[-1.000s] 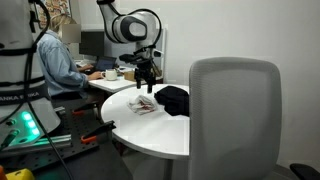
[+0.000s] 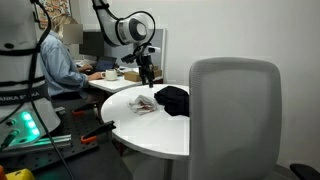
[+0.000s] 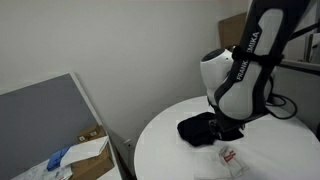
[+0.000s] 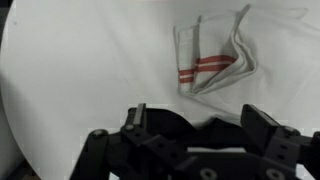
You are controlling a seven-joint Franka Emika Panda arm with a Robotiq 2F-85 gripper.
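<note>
A white cloth with red stripes [image 4: 215, 62] lies rumpled on the round white table [image 4: 85, 60]; its pale folds [image 2: 143, 104] also show in the first exterior view. Right beside it sits a bunched black cloth [image 2: 174, 100], partly hidden behind my gripper in the wrist view. My gripper is open above the table, its fingers spread wide with nothing held between them. In the first exterior view the gripper [image 2: 147, 82] hangs clear of both cloths.
A grey chair back [image 2: 235, 115] blocks the near right side of the table. Beyond the table, a person [image 2: 62, 70] sits at a desk with a cardboard box [image 2: 150, 75]. Bare tabletop surrounds the cloths.
My gripper has risen a little and shifted slightly left in the first exterior view. Both cloths look unmoved.
</note>
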